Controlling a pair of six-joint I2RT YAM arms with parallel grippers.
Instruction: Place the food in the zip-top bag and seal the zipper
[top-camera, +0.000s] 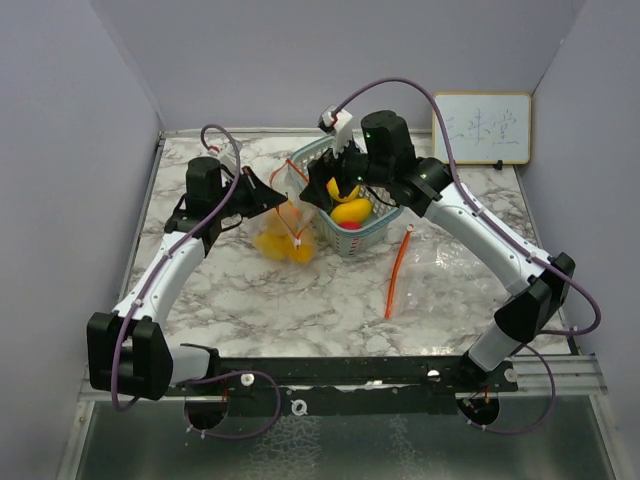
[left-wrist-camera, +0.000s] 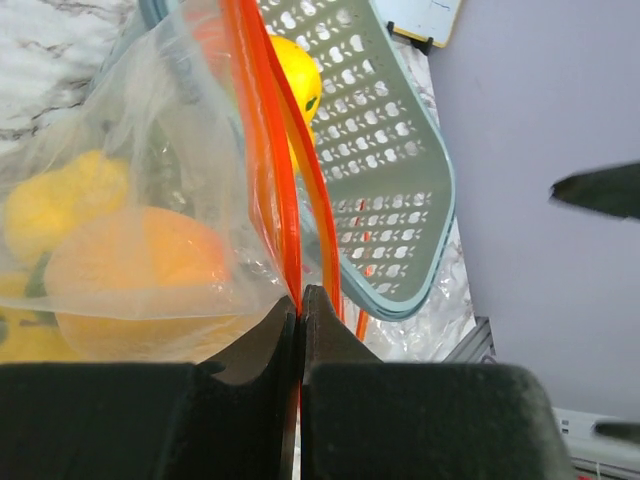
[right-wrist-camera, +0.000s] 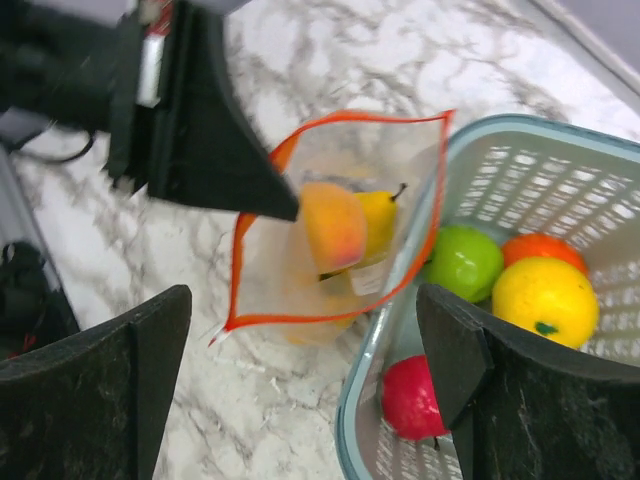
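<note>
A clear zip top bag (top-camera: 268, 222) with an orange edge stands with its mouth open. Inside lie yellow food and a mango-like orange-yellow piece (right-wrist-camera: 334, 226). My left gripper is shut on the bag's orange rim (left-wrist-camera: 272, 150); in the top view it comes from the left. Above the seam between bag and basket, my right gripper stands wide open, nothing between its fingers. The grey-green basket (right-wrist-camera: 352, 400) holds a green piece (right-wrist-camera: 464, 263), an orange one (right-wrist-camera: 545, 250), a yellow one (right-wrist-camera: 545, 302) and a red one (right-wrist-camera: 412, 398).
Against the basket's left side the bag stands close. To the right, a second, flat clear bag with an orange strip (top-camera: 398, 272) lies on the marble table (top-camera: 290, 320). A whiteboard (top-camera: 484, 128) stands at the back right. The front middle is bare.
</note>
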